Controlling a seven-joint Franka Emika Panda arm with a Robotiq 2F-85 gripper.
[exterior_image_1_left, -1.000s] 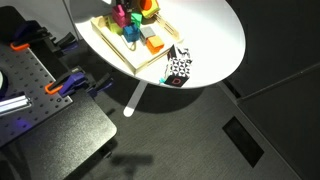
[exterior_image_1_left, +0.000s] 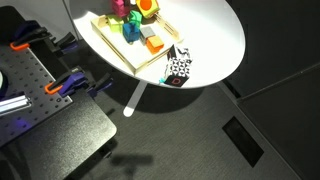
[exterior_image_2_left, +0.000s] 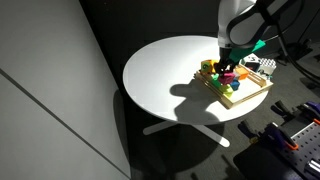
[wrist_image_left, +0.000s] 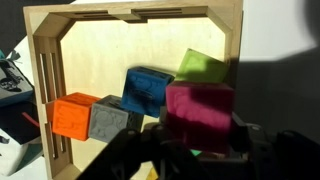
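My gripper is shut on a magenta-red block (wrist_image_left: 198, 112), which hangs over one end of the shallow wooden tray (wrist_image_left: 236, 40). In exterior view 2 the same block (exterior_image_2_left: 228, 76) shows just under the gripper. Inside the tray lie a blue block (wrist_image_left: 146, 90), a lime-green block (wrist_image_left: 203, 66), a grey block (wrist_image_left: 109, 119) and an orange block (wrist_image_left: 73, 116). The held block and my fingers hide part of the tray's near end.
A black-and-white patterned cube (exterior_image_1_left: 178, 71) stands beside the tray near the edge of the white round table (exterior_image_1_left: 215, 40). Much of the tabletop (exterior_image_2_left: 160, 75) on the other side is bare. A dark robot base (exterior_image_1_left: 60, 135) stands off the table.
In exterior view 1 the magenta-red block has shifted up the picture, away from the blue block, over the last second. The tray and the other blocks look unmoved.
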